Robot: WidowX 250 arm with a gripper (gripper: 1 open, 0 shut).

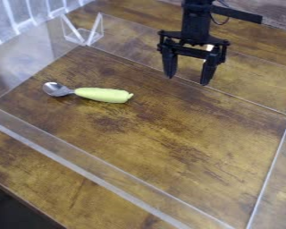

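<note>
A metal spoon with a thick pale green handle (pixel 104 95) lies on the wooden board at the left, its bowl pointing left. My black gripper (pixel 188 70) hangs at the back, right of centre and up to the right of the spoon, with its fingers spread open and nothing visible between them.
Clear plastic walls surround the wooden area (pixel 170 161). A clear plastic triangular piece (pixel 86 36) stands at the back left. The front and right of the board are clear.
</note>
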